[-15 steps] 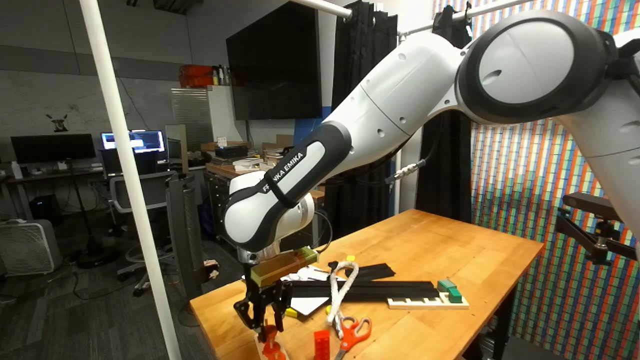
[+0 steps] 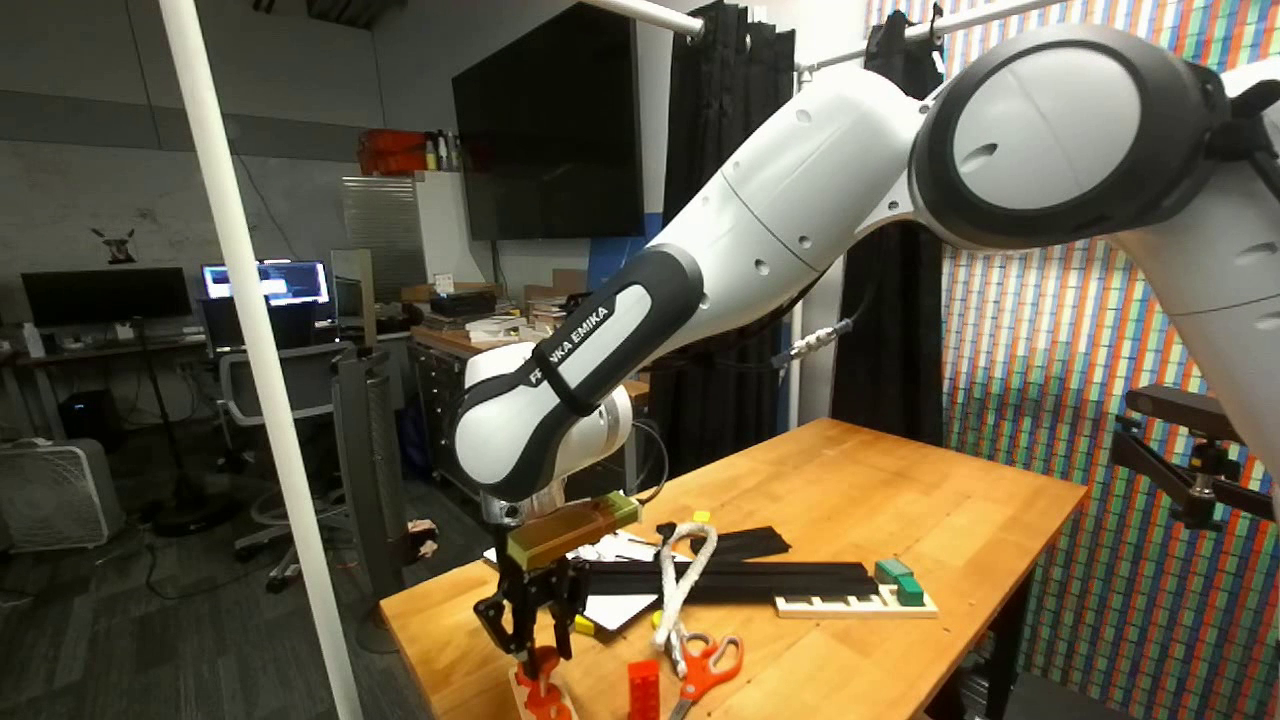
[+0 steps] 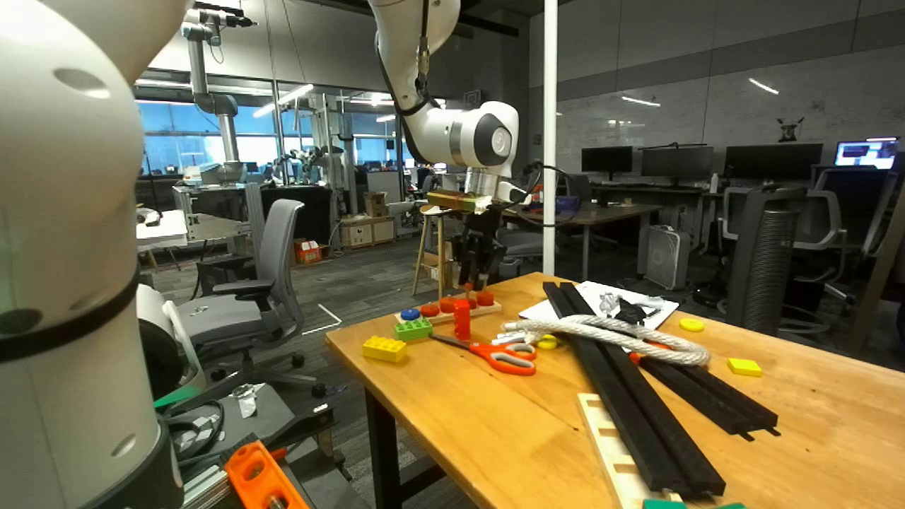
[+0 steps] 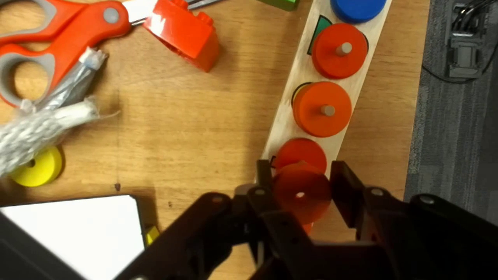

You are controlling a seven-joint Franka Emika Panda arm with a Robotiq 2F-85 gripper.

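Observation:
Between the fingers of my gripper is a round red disc (image 4: 302, 198) with a hole in its middle, and the fingers are shut on it. It hangs over the near end of a long wooden peg board (image 4: 287, 109), partly covering another red disc (image 4: 301, 151) there. Farther along the board sit an orange disc (image 4: 321, 109), a red disc (image 4: 337, 52) and a blue disc (image 4: 357, 7); pegs poke up through the orange and red ones. In exterior view 1 the gripper (image 2: 546, 658) is low over the board at the table's near left.
Left of the board lie a red block (image 4: 186, 35), scissors (image 4: 70, 28), a rope (image 4: 42, 130) and a yellow disc (image 4: 39, 168). Green (image 3: 413, 330) and yellow blocks (image 3: 384, 348) stand near the table edge. Black rails (image 3: 632, 399) cross the table. The board runs close to an edge.
The gripper has shifted slightly to the right in exterior view 1, with the red disc moving along with it. The objects on the table appear unmoved.

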